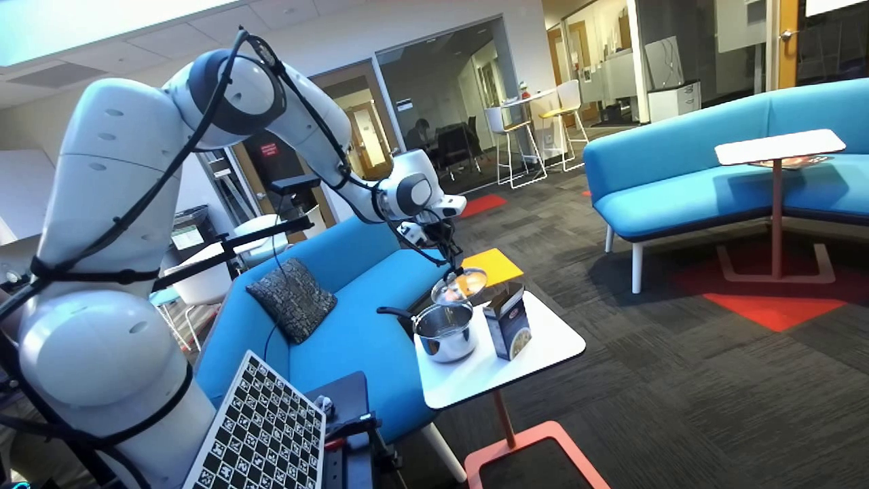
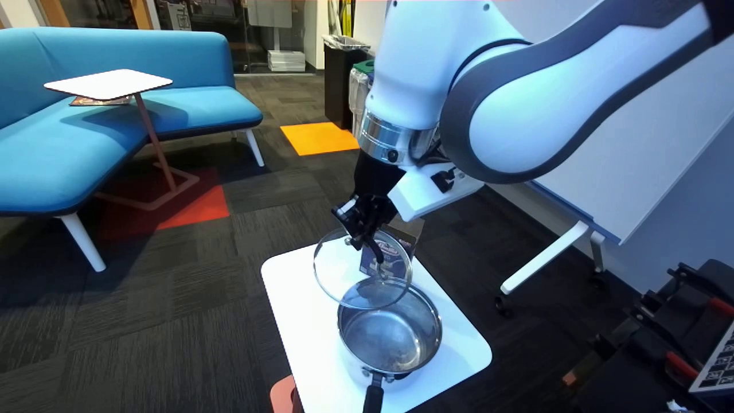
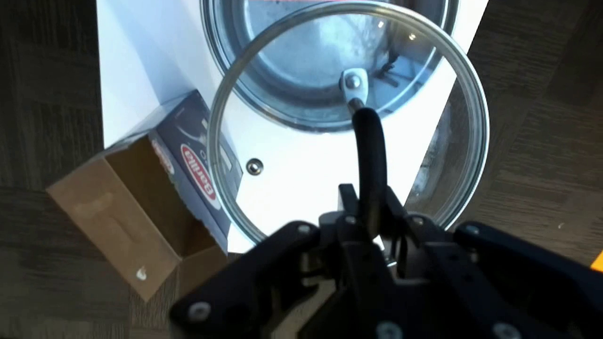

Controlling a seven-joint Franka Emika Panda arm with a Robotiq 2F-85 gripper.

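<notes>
A glass lid (image 2: 328, 269) with a metal rim hangs in the air, above and partly past the edge of the steel pot (image 2: 390, 337). My gripper is shut on the lid's black handle (image 3: 370, 144), which stands between its fingers. In exterior view 1 the lid (image 1: 461, 286) floats just over the far side of the pot (image 1: 446, 335). Uncovered, the pot shows a bare metal inside with nothing in it. Its long black handle (image 2: 373, 397) points toward the near edge in exterior view 2.
A dark blue Barilla box (image 3: 195, 152) with its top flaps open stands close beside the pot and lid. Both box and pot are on a small white table (image 1: 547, 330). A blue couch (image 1: 358, 346) runs along one side of the table.
</notes>
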